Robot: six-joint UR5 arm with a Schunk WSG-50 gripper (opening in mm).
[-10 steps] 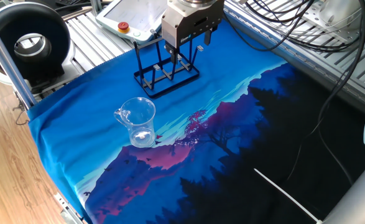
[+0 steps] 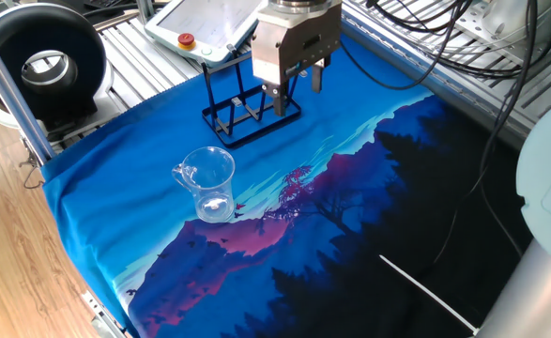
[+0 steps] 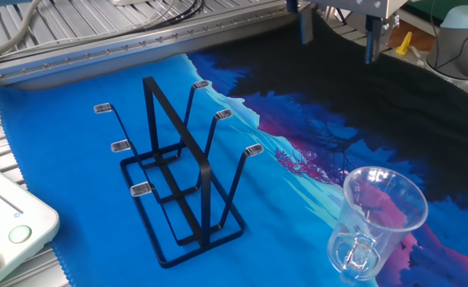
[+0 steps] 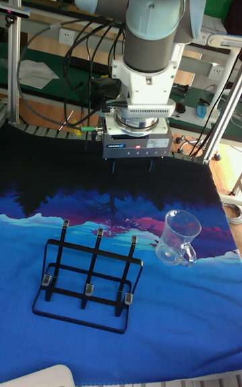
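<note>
A clear glass cup with a handle stands upright on the printed cloth; in exterior view 2 the same cup is at the lower right. The black wire rack has several upward prongs with pale tips and carries nothing. My gripper hangs in the air with its two fingers apart and nothing between them. From exterior view 3, the gripper is over the dark part of the cloth, behind both rack and cup. The cup and the rack stand apart from each other.
A tablet-like pendant with a red button lies beyond the cloth, close to the rack. Black cables hang at the right. A thin white stick lies over the dark cloth. Bare cloth surrounds the cup.
In exterior view 1 my gripper has shifted right and slightly down, and its second finger shows more clearly. The arm at the right edge has come further into view. Cup and rack are unmoved.
</note>
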